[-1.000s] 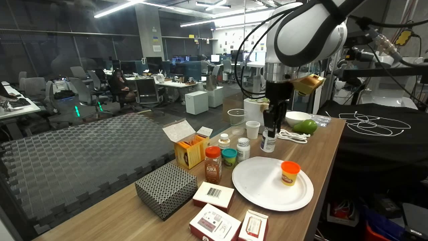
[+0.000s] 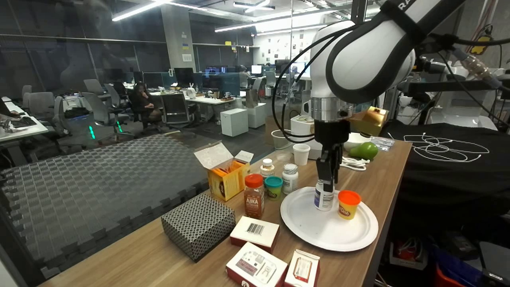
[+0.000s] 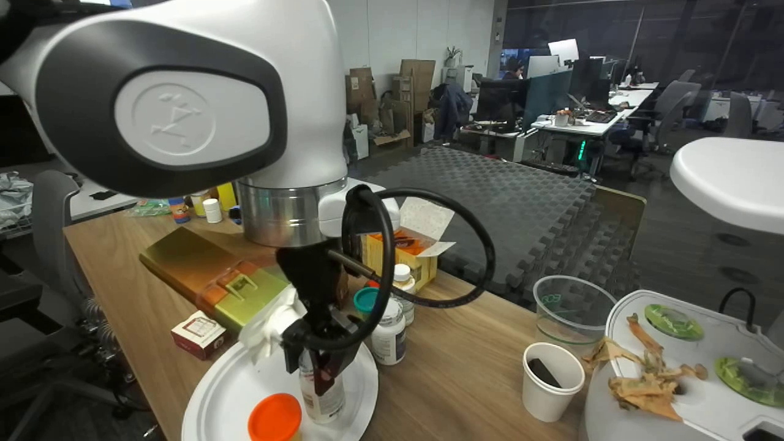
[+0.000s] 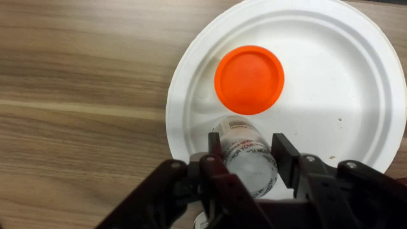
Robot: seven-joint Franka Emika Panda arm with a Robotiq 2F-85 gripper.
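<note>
My gripper is shut on a white bottle [image 4: 250, 171], one finger at each side of its upper part. In exterior view 1 the bottle [image 2: 324, 198] stands upright, or nearly so, over the far part of the white plate [image 2: 306, 232]; whether its base rests on the plate I cannot tell. Beside it on the plate is a yellow Play-Doh tub with an orange lid [image 2: 349, 205]. From above, the orange lid [image 4: 249, 80] lies very close to the bottle's lower end. The bottle [image 3: 321, 400] also shows below the fingers in exterior view 2.
Left of the plate stand a white pill bottle [image 2: 290, 178], a teal-lidded tub [image 2: 273, 187] and a red-capped jar [image 2: 254, 196]. Small boxes [image 2: 255, 232] lie in front of these. A paper cup [image 2: 301, 154] and green fruit [image 2: 365, 150] are behind. The plate's near part is bare.
The gripper has carried the bottle forward from behind the plate to over it. The plate and the orange-lidded tub have shifted slightly to the right.
</note>
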